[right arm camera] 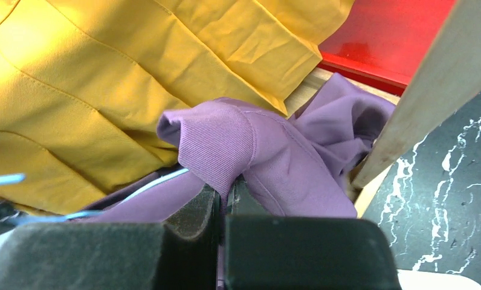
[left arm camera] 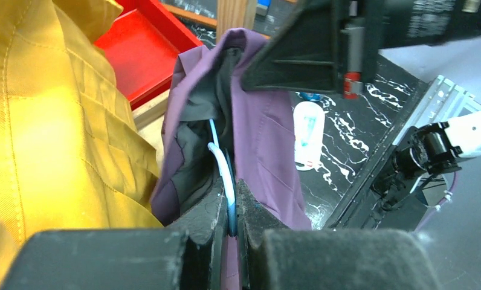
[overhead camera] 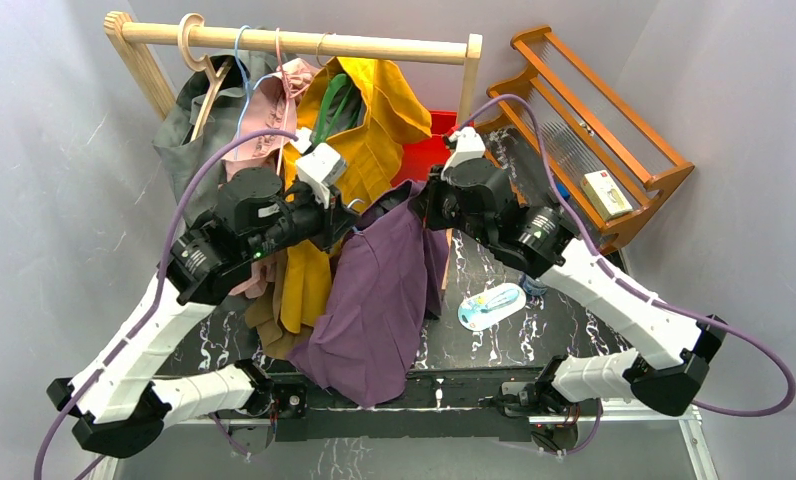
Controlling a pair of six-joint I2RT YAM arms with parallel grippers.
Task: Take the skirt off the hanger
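The purple skirt (overhead camera: 379, 290) hangs down over the front of the table, its waistband pulled toward the right arm. My right gripper is shut on the skirt's waistband, and a fold of cloth bulges above its fingertips. A light blue hanger (left arm camera: 226, 172) stands between the fingertips of my left gripper, which is shut on it. The hanger's lower part runs into the skirt's dark opening, where it is partly hidden. In the right wrist view, its blue wire (right arm camera: 156, 184) passes behind the waistband.
A yellow garment (overhead camera: 374, 130) hangs close beside the skirt on the wooden rack (overhead camera: 304, 40). Pink (overhead camera: 259, 120) and grey clothes hang farther left. A red tray (overhead camera: 426, 150) lies behind the right arm. A white-blue packet (overhead camera: 492, 306) rests on the dark table at right, near a wooden shelf.
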